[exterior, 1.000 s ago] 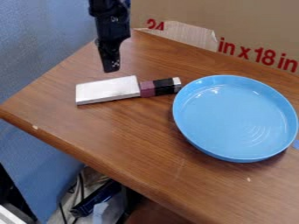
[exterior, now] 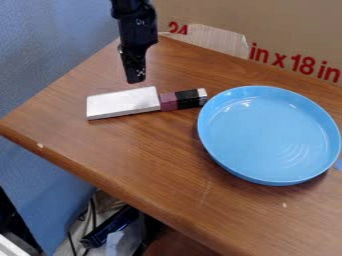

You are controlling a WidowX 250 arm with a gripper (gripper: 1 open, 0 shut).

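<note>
My black gripper (exterior: 134, 65) hangs over the back left of the wooden table, behind a spatula-like or block-like object with a white flat body (exterior: 123, 103) and a maroon and black end (exterior: 183, 99). Whether the fingers are open or shut is hard to tell from here. A blue round plate (exterior: 267, 137) lies to the right of that object.
A cardboard box (exterior: 274, 30) with red lettering stands along the back. The table's left edge borders a blue-grey surface, with clutter (exterior: 107, 225) below. The front of the tabletop (exterior: 160, 170) is clear.
My gripper has moved slightly to the right over the last second. The objects on the table have not moved.
</note>
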